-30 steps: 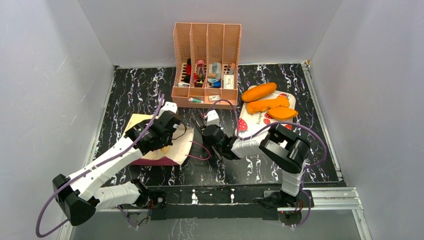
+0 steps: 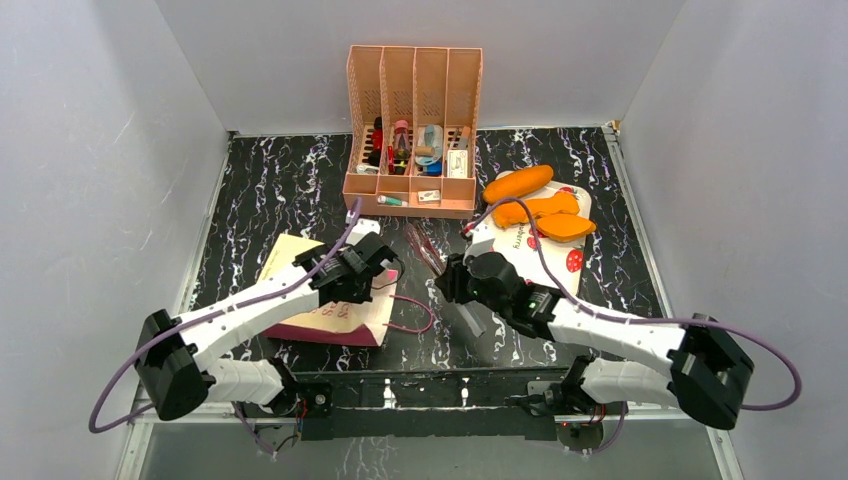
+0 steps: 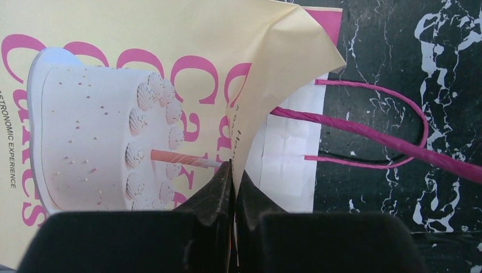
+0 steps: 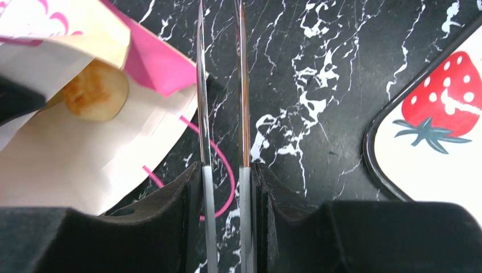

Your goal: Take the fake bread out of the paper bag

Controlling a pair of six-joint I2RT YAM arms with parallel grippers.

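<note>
A cream paper bag with pink sides (image 2: 310, 320) lies on its side at the left of the table. My left gripper is shut on the folded edge of the bag's mouth (image 3: 267, 51). In the right wrist view a round golden fake bread (image 4: 96, 91) sits inside the bag's mouth. My right gripper is shut on a pair of long metal tongs (image 4: 244, 114), held over the table just right of the bag.
A board (image 2: 540, 255) with three orange fake breads (image 2: 518, 182) lies at the right. A peach organizer (image 2: 411, 205) with small items stands at the back. The back-left table is clear.
The right gripper with the tongs has drawn back to the right, away from the bag. The left gripper and bag edge have shifted slightly rightward.
</note>
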